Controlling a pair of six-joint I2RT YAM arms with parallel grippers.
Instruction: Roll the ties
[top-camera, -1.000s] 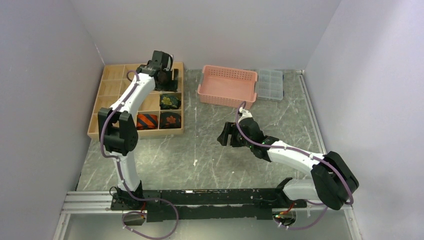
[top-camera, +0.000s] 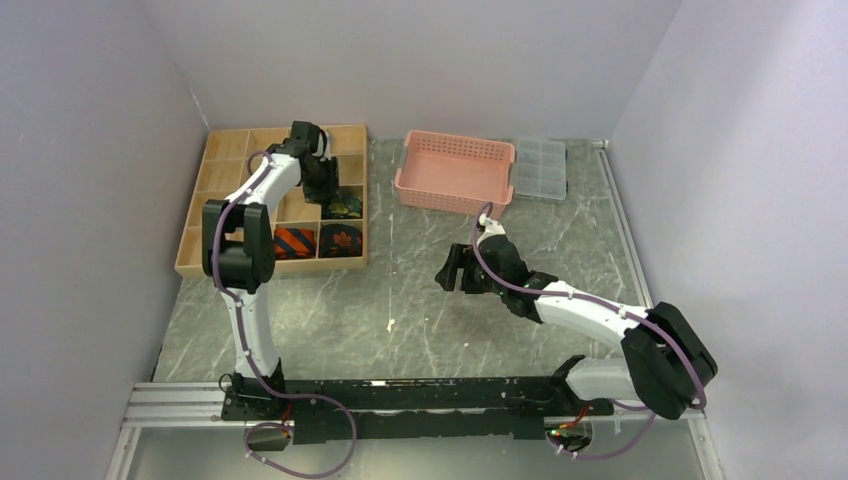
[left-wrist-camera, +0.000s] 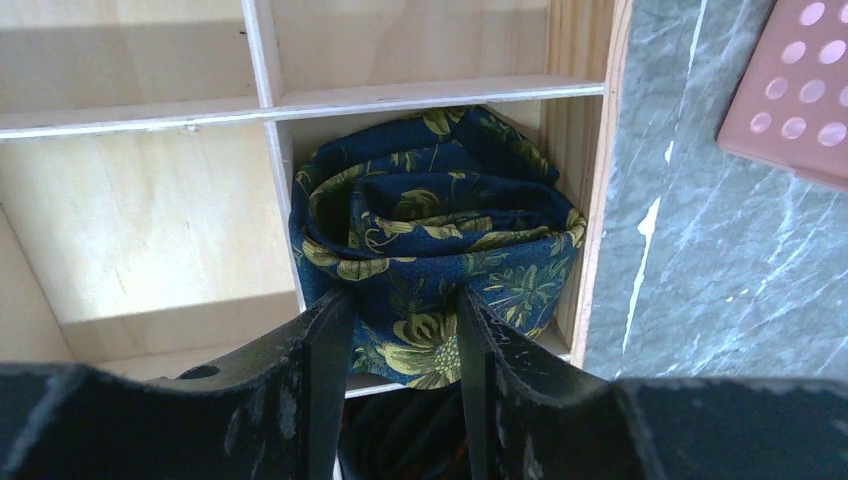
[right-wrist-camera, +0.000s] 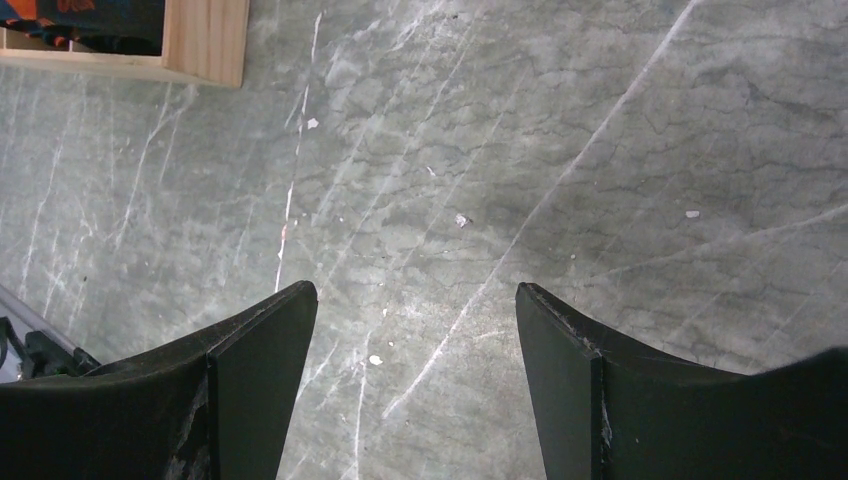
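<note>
A navy tie with yellow flowers (left-wrist-camera: 435, 220) lies loosely coiled in a compartment of the wooden box (top-camera: 295, 264). My left gripper is down at its near side, shut on its fabric. In the top view, an orange-striped tie (top-camera: 295, 242) and a dark tie with an orange leaf (top-camera: 340, 240) sit in the front compartments. My right gripper hangs over bare table, open, with nothing between its fingers.
A pink basket (top-camera: 455, 170) and a clear divided container (top-camera: 540, 170) stand at the back right. Other box compartments in the left wrist view are empty, except the nearest, which holds a dark tie. The table's middle is clear.
My left gripper has moved from the back of the box toward the front, down onto the flowered tie. The right arm has stayed still.
</note>
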